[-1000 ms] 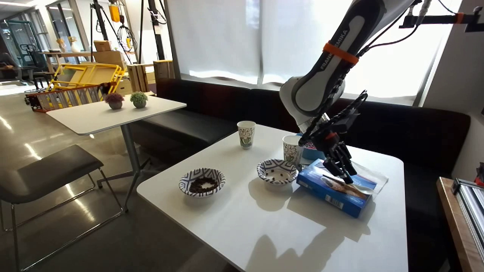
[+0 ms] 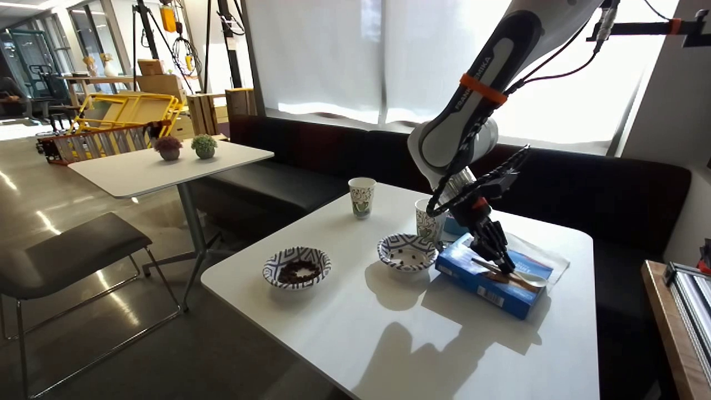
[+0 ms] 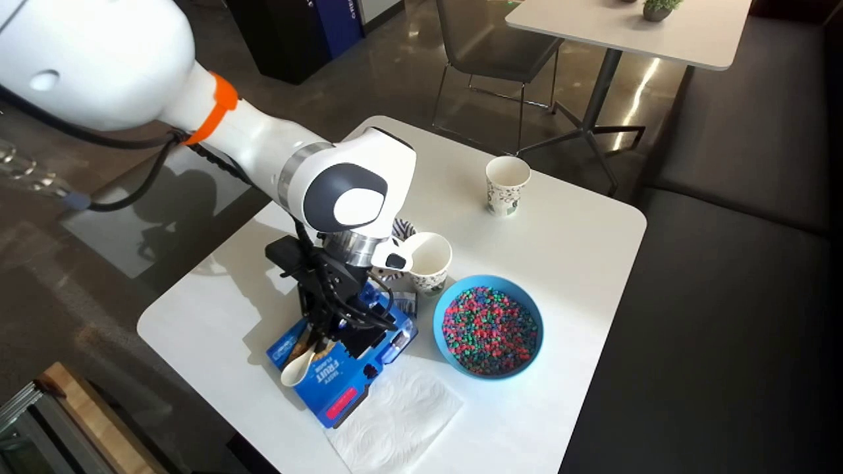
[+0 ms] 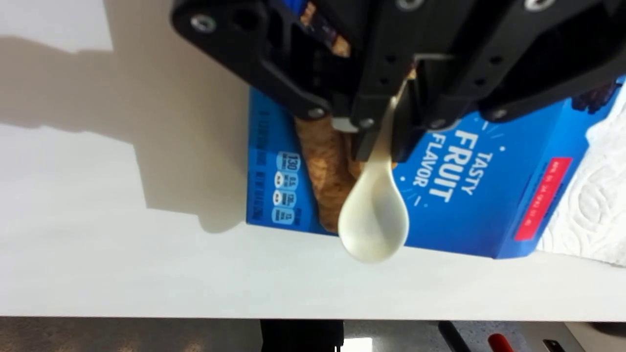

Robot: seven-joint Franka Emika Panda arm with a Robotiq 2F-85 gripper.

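Note:
A pale spoon lies over the blue box, its bowl reaching past the box's edge in the wrist view. My gripper is shut on the spoon's handle, just above the box top. From the side, the gripper points down at the blue box, and the spoon's bowl sticks out to the right. In the second exterior view the spoon shows beside the fingers; most of its handle is hidden by the gripper.
A patterned bowl with dark bits, another patterned bowl and two paper cups, one close to the arm, one farther off, share the table. A blue bowl of colourful pieces and a paper towel flank the box.
The gripper has come slightly lower and to the left over the box, and its fingers have closed round the spoon's handle. The bowls and cups stay where they were.

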